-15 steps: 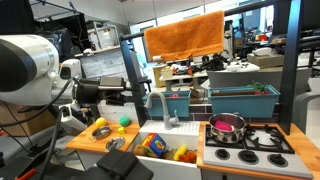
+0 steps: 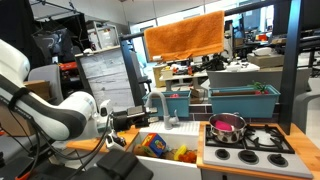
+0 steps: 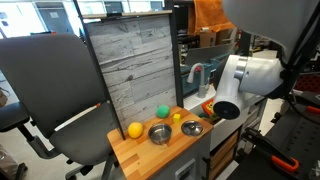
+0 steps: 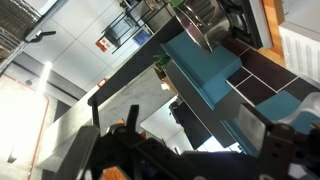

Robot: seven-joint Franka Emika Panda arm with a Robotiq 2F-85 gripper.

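Note:
My arm (image 2: 60, 118) reaches in low from the left, over the counter's left part. The gripper shows at the bottom of the wrist view, its dark fingers wide apart and nothing seen between them. In the sink (image 2: 178, 168), right of the gripper, lie a multicoloured block-like toy (image 2: 155, 144) and red and yellow toys (image 2: 184, 155). A metal bowl and a metal lid sit on the wooden counter left of the sink, the lid nearer the edge. Beside them are a yellow ball (image 3: 135, 130), a green ball (image 3: 162, 112) and a small yellow item (image 3: 177, 118).
A faucet (image 2: 163, 103) rises behind the sink. On the right, a pot (image 2: 227, 128) with something pink inside stands on the stove (image 2: 240, 155). Blue-green bins (image 2: 243, 105) line the back, and an orange towel (image 2: 185, 38) hangs from the overhead frame.
My arm has come down and moved right, so that it now covers the bowl, lid and balls on the left counter in exterior view 1. The toys in the sink look unmoved.

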